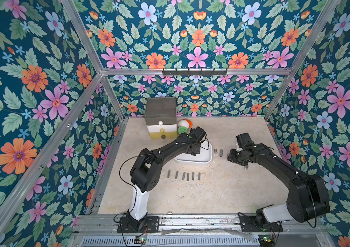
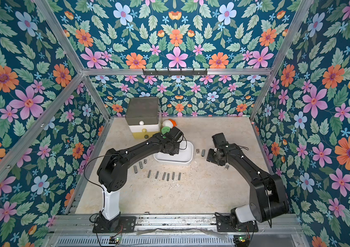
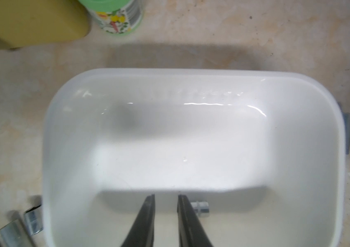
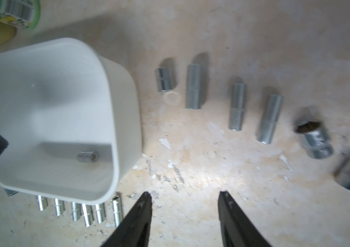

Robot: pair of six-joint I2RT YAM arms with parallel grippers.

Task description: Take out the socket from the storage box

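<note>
The white storage box (image 3: 193, 74) is beneath my left gripper, whose fingers stand part open over its near half. A small silver socket lies on the box floor just right of the fingertips, partly behind one finger; in the right wrist view the socket (image 4: 87, 156) lies near the box's right wall. Nothing shows clearly held in the left fingers. My right gripper is open over bare table to the right of the box, nothing between its fingers.
Loose metal sockets (image 4: 193, 86) lie in rows right of and in front of the box. A stacked drawer unit (image 1: 160, 111) and a green container (image 3: 119, 20) stand behind it. The front and back right table areas are mostly clear.
</note>
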